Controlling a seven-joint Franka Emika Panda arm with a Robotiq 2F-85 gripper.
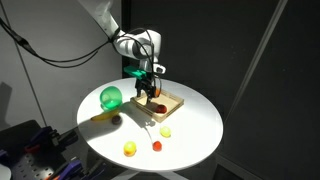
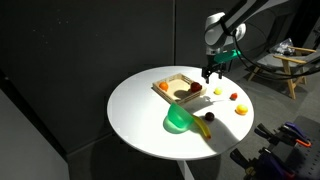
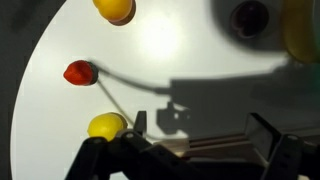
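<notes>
My gripper (image 1: 150, 95) hangs above the left part of the shallow wooden box (image 1: 178, 101) on the round white table. In the wrist view its two dark fingers stand wide apart, with nothing between them. Inside the box sit a dark red round fruit (image 2: 196, 87) and an orange one (image 2: 164, 86). On the open table lie a yellow lemon (image 3: 105, 125), a small red fruit (image 3: 78, 72), an orange-yellow fruit (image 3: 115, 8) and a dark plum-like fruit (image 3: 249, 18). The yellow banana (image 2: 203, 128) rests close to the green bowl (image 2: 179, 119).
The white tabletop (image 2: 140, 110) has clear room on the side away from the loose fruit. Along the bottom of the wrist view runs the box edge (image 3: 220, 143). A wooden chair (image 2: 284, 60) stands beyond the table.
</notes>
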